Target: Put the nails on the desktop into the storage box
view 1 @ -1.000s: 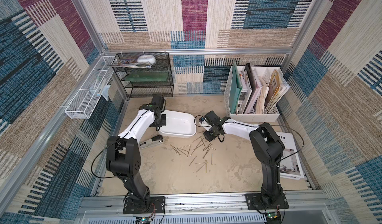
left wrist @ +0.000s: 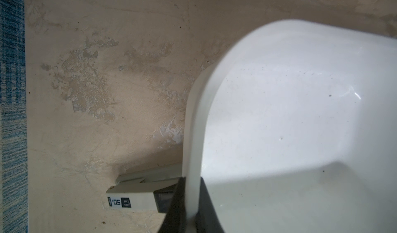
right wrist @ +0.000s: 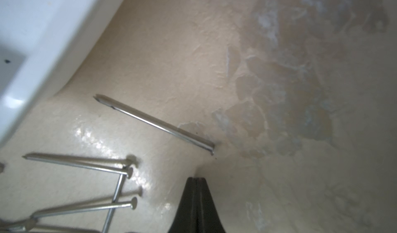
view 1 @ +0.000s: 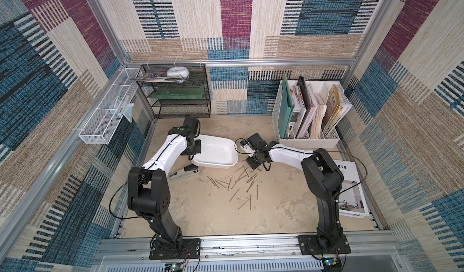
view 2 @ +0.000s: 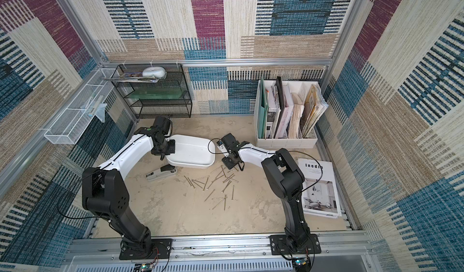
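Observation:
The white storage box (view 1: pixel 218 152) is a shallow tub; the part of its floor in the left wrist view is bare apart from small specks. My left gripper is shut on its left rim, one finger on each side of the wall. Several silver nails (view 1: pixel 241 181) lie loose on the desk in front of the box. In the right wrist view a single nail (right wrist: pixel 155 123) lies flat between the box and my right gripper. That gripper is shut, fingertips together with nothing between them, just short of the nail's head. Other nails (right wrist: pixel 78 163) overlap at lower left.
A stapler (left wrist: pixel 142 191) lies against the box's left side. White file holder (view 1: pixel 309 141) stands at back right, magazines (view 1: pixel 349 187) at right, and a black wire rack (view 1: pixel 207 105) at back left. The front desk is otherwise clear.
My right gripper has shifted slightly left, still near the box's right end. Its fingers have just closed on nothing, missing the single nail beside the box. The left arm and box have barely moved, and the nails look unchanged.

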